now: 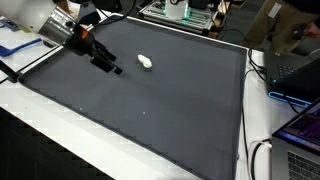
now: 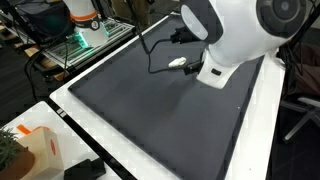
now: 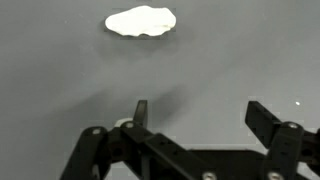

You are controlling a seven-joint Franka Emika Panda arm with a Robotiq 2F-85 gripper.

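Observation:
A small white object [image 1: 145,61] lies flat on the dark grey mat, beyond my gripper [image 1: 118,70] and off to its side. In the wrist view the same white object [image 3: 141,21] shows near the top edge, an elongated shape with rounded ends, clear of both black fingers [image 3: 266,124]. My gripper stands open, with only bare mat between its fingertips. Part of something small and pale shows behind the left finger; I cannot tell what it is. The second exterior view has the white object [image 2: 178,62] beside the arm [image 2: 232,40], whose body hides part of the mat.
The dark mat [image 1: 190,110] is broad and mostly clear. Laptops [image 1: 290,115] and cables stand past its right side. A potted plant [image 2: 12,155] and a black box [image 2: 90,170] sit off the near edge in the second exterior view.

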